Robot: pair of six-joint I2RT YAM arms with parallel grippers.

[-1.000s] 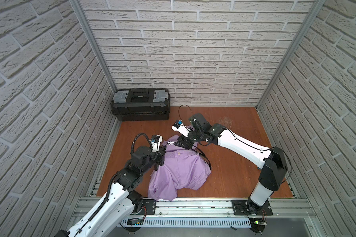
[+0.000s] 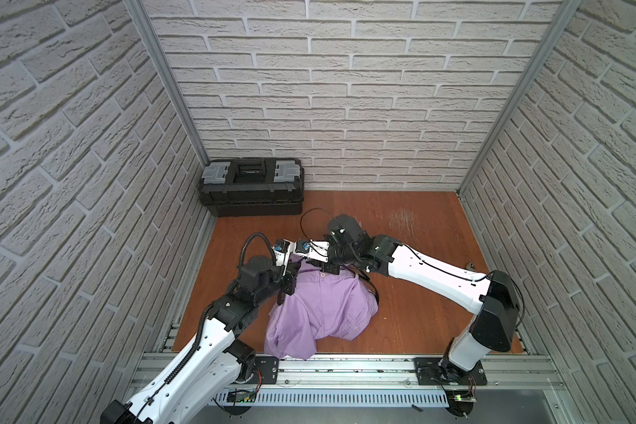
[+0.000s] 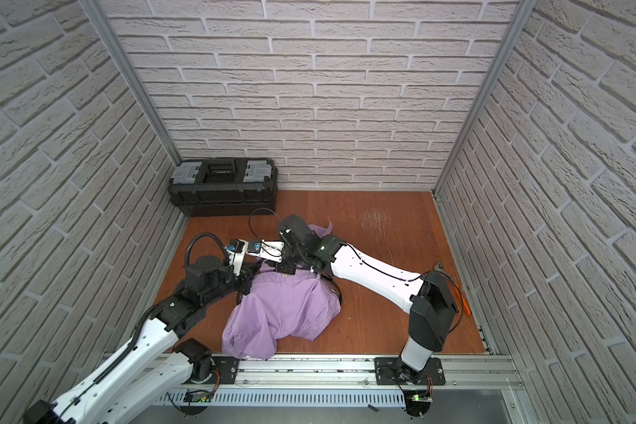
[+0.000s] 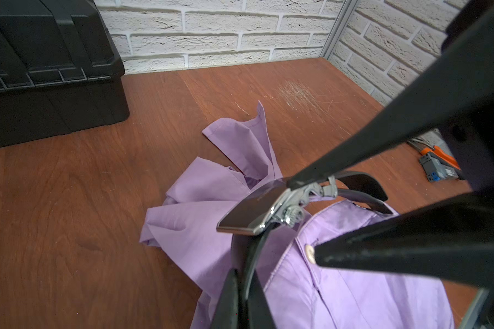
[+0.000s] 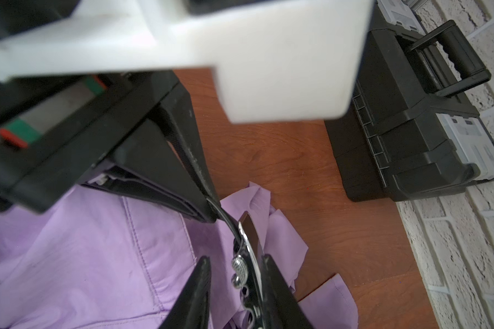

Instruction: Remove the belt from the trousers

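Note:
Purple trousers [image 2: 318, 318] lie crumpled on the table with a dark belt looped through the waistband. In the left wrist view my left gripper is shut on the belt's strap, just below the silver buckle [image 4: 294, 209]. My right gripper's two dark fingers reach in from the right, part open, around the buckle end. In the right wrist view the buckle [image 5: 248, 252] lies between my right gripper's fingertips, which stand apart. Both grippers meet low over the waistband, largely hidden by the arms in the top views.
A black toolbox [image 2: 251, 187] stands at the back left. An orange-handled tool [image 3: 459, 296] lies by the right wall. The wooden table is clear at the back right and front right. Brick walls enclose three sides.
My right arm has moved left and toward the front, bringing its gripper close to my left one at the buckle. The left gripper has shifted slightly.

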